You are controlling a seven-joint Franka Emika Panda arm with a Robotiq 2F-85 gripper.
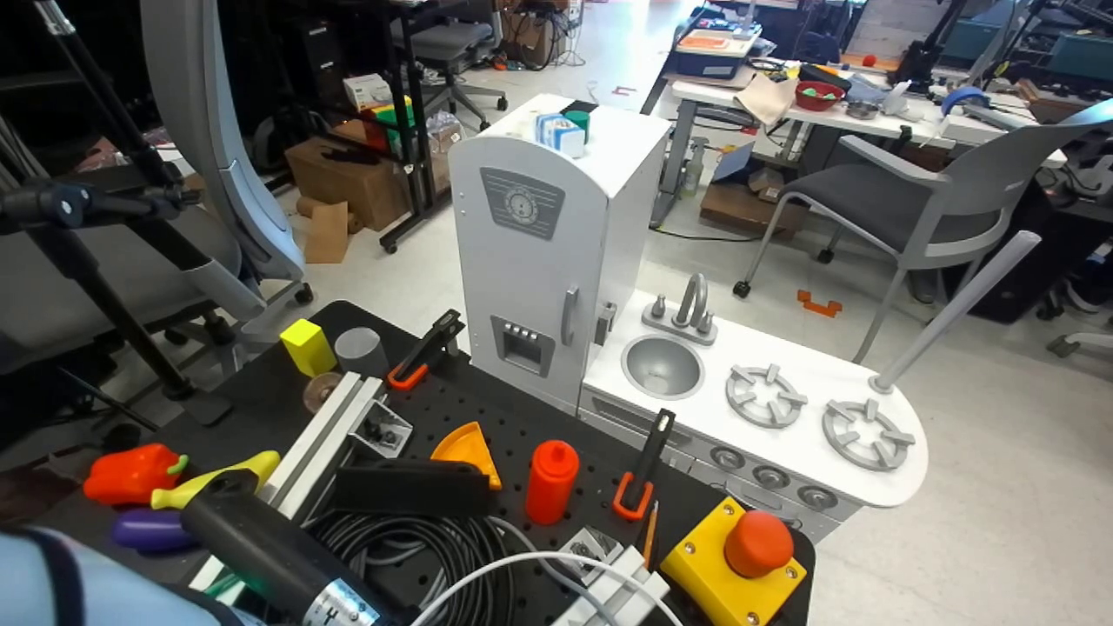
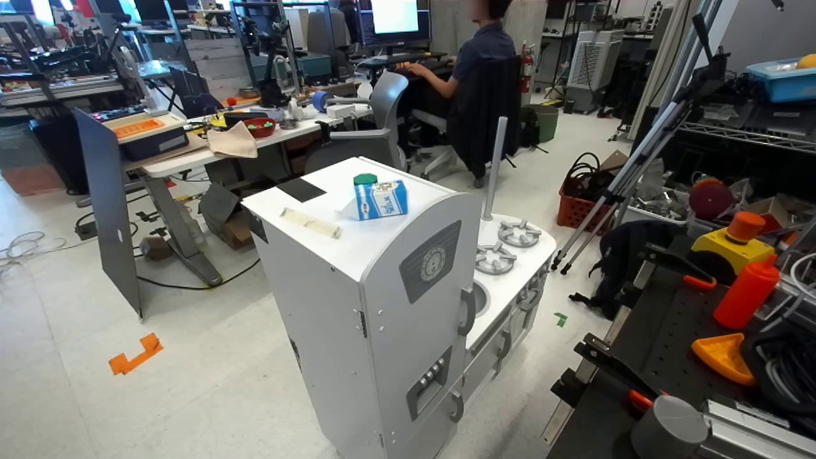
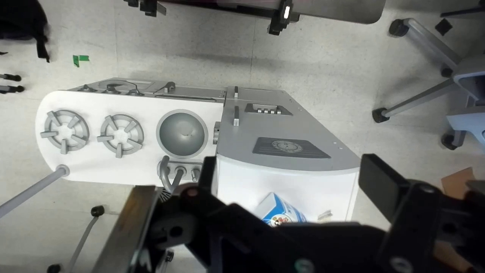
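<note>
In the wrist view my gripper is open, its two dark fingers (image 3: 384,186) wide apart with only the scene below showing between them. Neither exterior view shows it. A toy kitchen stands on the floor, with a tall grey-and-white fridge (image 2: 321,329) and a white counter (image 1: 720,360). On the fridge top lies a blue-and-white milk carton (image 2: 382,200), beside a green round item (image 2: 365,179). The wrist view shows the carton partly hidden behind the gripper's body. The counter holds a grey sink (image 1: 663,367), a faucet (image 1: 693,301) and two burners (image 1: 767,397).
A black pegboard table (image 1: 522,422) bears a red bottle (image 1: 552,482), an orange wedge (image 1: 466,453), a yellow box with a red button (image 1: 736,563), clamps and cables. Toy vegetables, including a red pepper (image 1: 134,475), lie at its left. A grey pole (image 1: 955,313) rises from the counter's end.
</note>
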